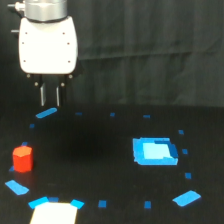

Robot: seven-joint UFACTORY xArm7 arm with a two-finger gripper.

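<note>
My gripper [50,97] hangs at the upper left under its white hand, well above the dark table. Its two thin fingers stand apart with only dark background showing between them, so it looks open. On the table below and to the left sits a red block [22,159], clear of the fingers. Over to the right lies a blue-edged square [139,151] with a pale middle. A cream-white block or piece [40,214] is cut off by the bottom edge of the view.
Blue tape strips [186,198] and small blue squares mark the dark tabletop. Blue pieces border the cream-white item. The middle of the table is bare, and a dark curtain [150,50] hangs behind.
</note>
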